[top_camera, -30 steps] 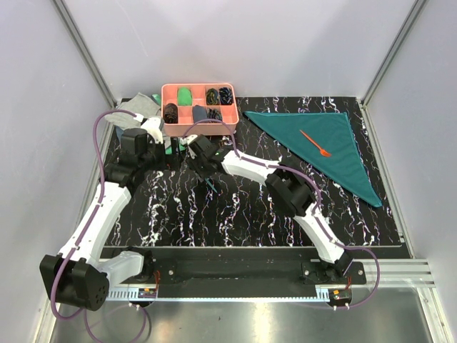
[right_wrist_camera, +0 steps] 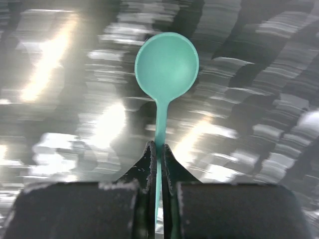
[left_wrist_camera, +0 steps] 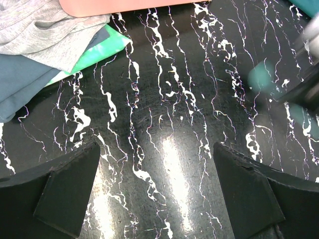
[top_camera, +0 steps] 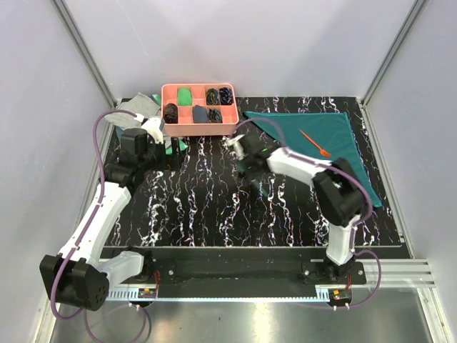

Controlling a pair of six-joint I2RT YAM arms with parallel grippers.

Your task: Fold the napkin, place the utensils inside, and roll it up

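Observation:
A teal spoon [right_wrist_camera: 166,64] is held by its handle in my right gripper, which is shut on it; in the top view that arm is motion-blurred over the middle right of the table. The teal napkin [top_camera: 343,164] lies folded as a triangle on the right, with an orange utensil [top_camera: 314,143] on it. My left gripper is open above bare table at the left, with nothing between its fingers.
A pink compartment box [top_camera: 171,126] with rolled cloths stands at the back middle. Loose grey, blue and green cloths [left_wrist_camera: 60,30] are piled at the back left. The front and middle of the table are clear.
My right gripper has lifted the teal spoon and moved right from beside the box toward the napkin. The left arm has stayed still.

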